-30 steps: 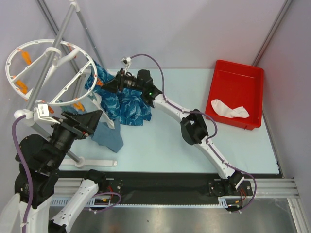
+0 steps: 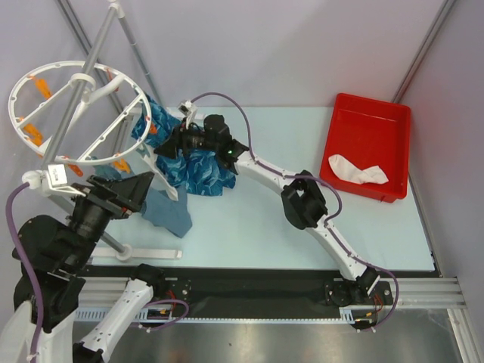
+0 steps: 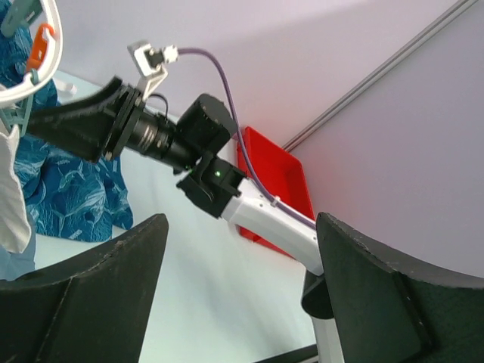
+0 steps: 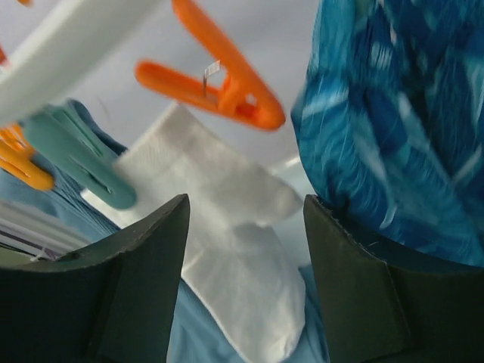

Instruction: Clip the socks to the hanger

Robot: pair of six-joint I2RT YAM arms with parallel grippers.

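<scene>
The white round hanger [image 2: 13, 106] stands at the upper left of the top view. A white sock [image 4: 227, 181] hangs below it, one upper corner at a green clip [image 4: 83, 162]. Close above the sock is an orange clip [image 4: 227, 79], its jaws seemingly apart from the cloth. My right gripper is open in front of the sock, nothing held between its fingers. In the top view my left gripper [image 2: 138, 195] is beside the hanger's front; its fingers [image 3: 113, 280] are spread with only empty space between. Another white sock [image 2: 355, 171] lies in the red tray [image 2: 370, 113].
Blue patterned cloth [image 2: 204, 175] hangs behind and right of the hanger, close to the right gripper. A plain blue cloth [image 2: 168, 213] is below. Grey poles [image 2: 76, 98] of the stand rise near the left arm. The middle of the table is clear.
My right gripper has shifted slightly toward the front edge after a small move leftward. The left arm has moved a little to the left. The sock in the tray is unmoved.
</scene>
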